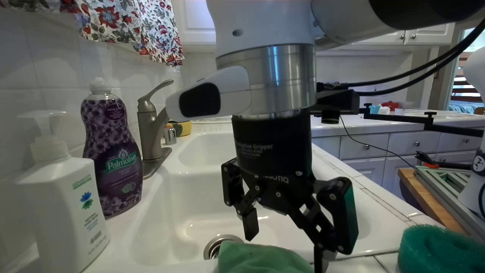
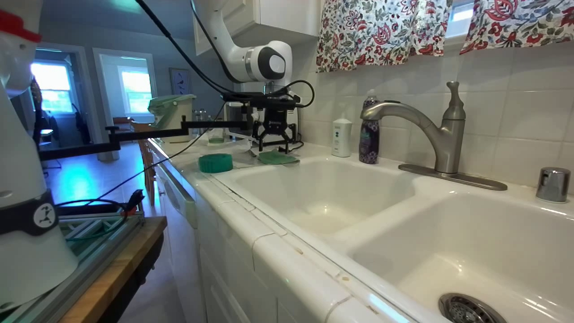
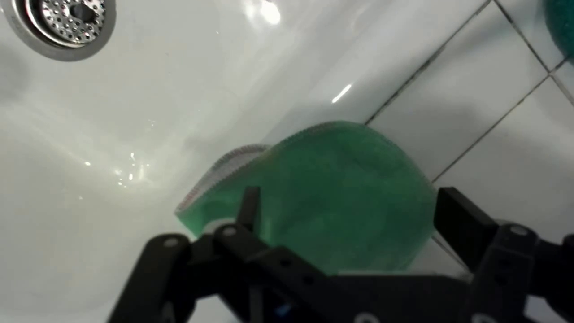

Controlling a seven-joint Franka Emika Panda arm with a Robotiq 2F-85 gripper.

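Observation:
A green cloth with a stitched edge lies across the rim of the white sink, partly on the tiled counter. In the first exterior view the cloth shows at the bottom edge. Above it hangs my gripper, its fingers wide apart. From the wrist, the gripper spans the cloth, one finger near its left part and the other at its right edge. Nothing shows held between them. Whether the fingertips touch the cloth, I cannot tell.
A teal scrubber rests on the counter to the right. Along the wall stand a white soap pump, a purple Palmolive bottle and the faucet. The sink's basins look empty.

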